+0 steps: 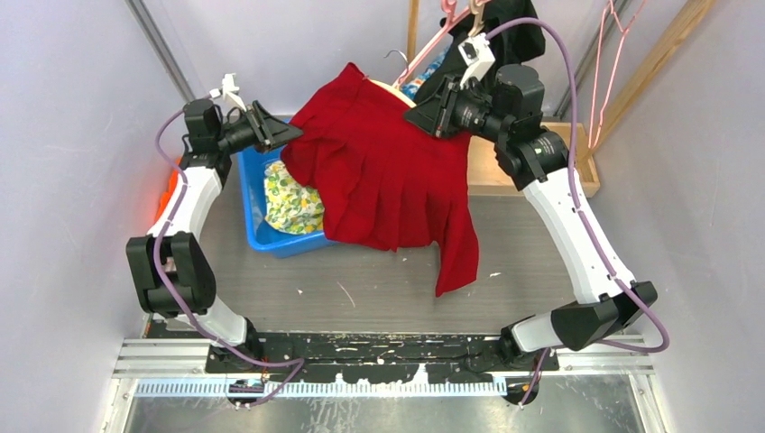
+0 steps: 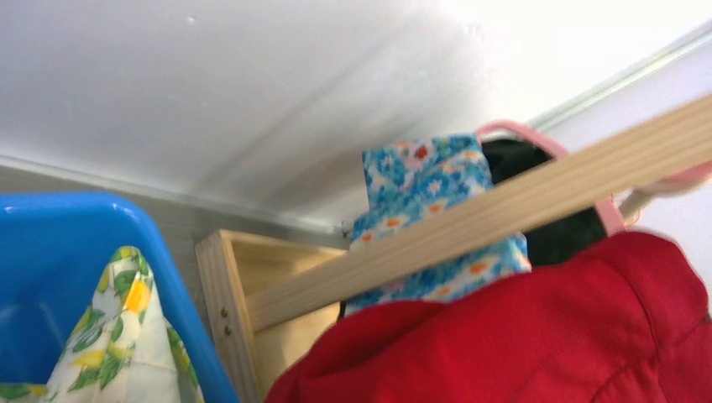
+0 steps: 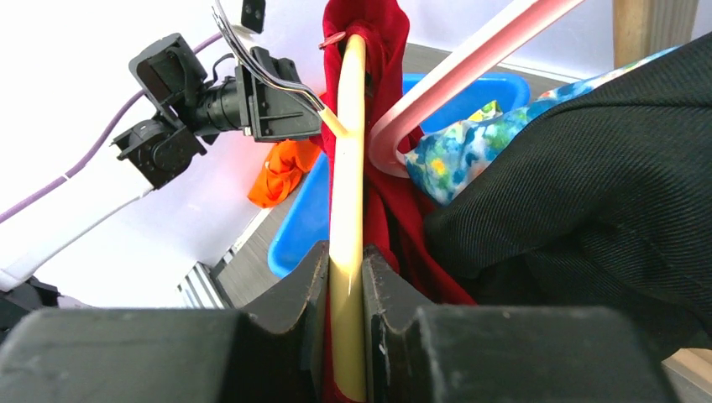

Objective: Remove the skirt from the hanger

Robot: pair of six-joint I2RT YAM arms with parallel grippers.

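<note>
The red skirt (image 1: 379, 180) hangs spread out over the blue bin's right part. Its yellow hanger (image 3: 348, 168) runs upright in the right wrist view, into the right gripper, whose fingers close round it, red cloth behind. In the top view my right gripper (image 1: 430, 117) is at the skirt's upper right. My left gripper (image 1: 287, 133) is at the skirt's left edge; whether it holds cloth is hidden. In the left wrist view the skirt (image 2: 520, 344) fills the lower right and the left fingertips do not show.
The blue bin (image 1: 257, 239) holds lemon-print fabric (image 1: 289, 203). Black cloth (image 3: 571, 185) and blue floral cloth (image 2: 420, 185) hang on the pink rack (image 3: 470, 67) at the back. A wooden box (image 1: 577, 180) stands at the right rear. Orange cloth (image 3: 277, 172) lies at the left.
</note>
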